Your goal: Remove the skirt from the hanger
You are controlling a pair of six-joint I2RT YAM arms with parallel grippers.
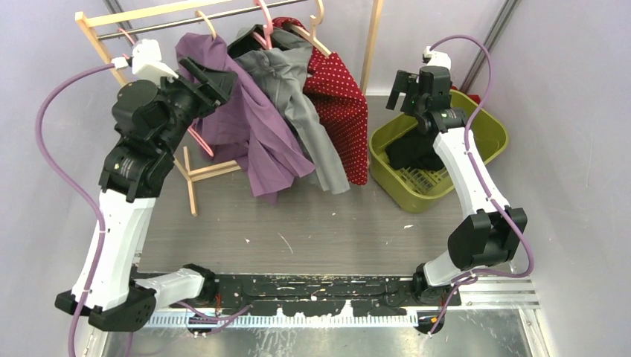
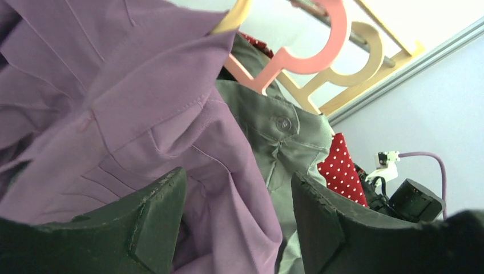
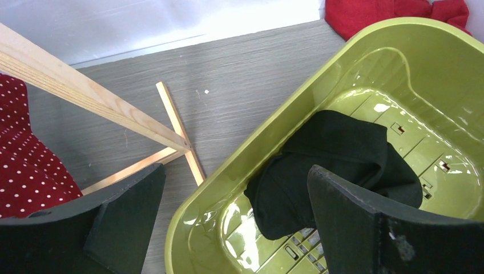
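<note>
A purple garment [image 1: 257,141] hangs from a light wooden hanger [image 1: 207,24], whose end [image 2: 231,18] sticks out at the garment's top edge in the left wrist view. In front of its upper part is my left gripper [image 1: 209,85], fingers [image 2: 162,214] apart and no cloth visibly pinched. Beside it hang a grey garment [image 1: 286,82] on a pink hanger [image 1: 265,26] and a red dotted one [image 1: 338,108] on a wooden hanger [image 1: 315,33]. My right gripper stands open and empty, above the left side of a green basket [image 3: 257,134].
Black cloth [image 3: 337,165] lies inside the basket, and red cloth [image 3: 371,14] lies beyond its rim. A wooden rack post [image 3: 97,94] stands between the dotted garment and the basket. Floor [image 1: 298,230] in front of the rack is clear.
</note>
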